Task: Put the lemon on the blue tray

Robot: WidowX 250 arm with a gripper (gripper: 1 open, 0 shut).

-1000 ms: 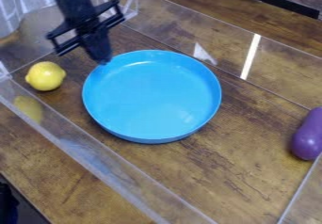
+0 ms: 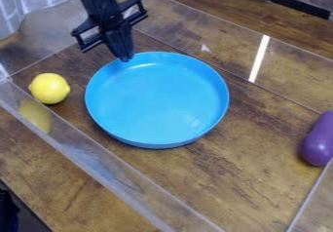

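Observation:
A yellow lemon (image 2: 50,88) rests on the wooden surface, left of the round blue tray (image 2: 158,99) and apart from it. My black gripper (image 2: 117,53) hangs at the tray's upper left edge, to the right of and beyond the lemon. No yellow shows at its fingers. They are dark and small here, so whether they stand apart or together cannot be made out.
At the right edge lies a purple eggplant-like object (image 2: 318,139). A clear plastic wall (image 2: 111,168) runs diagonally along the lower left, close to the lemon. Bare wood lies below and right of the tray.
My gripper has moved slightly right. The lemon has shifted a little toward the camera.

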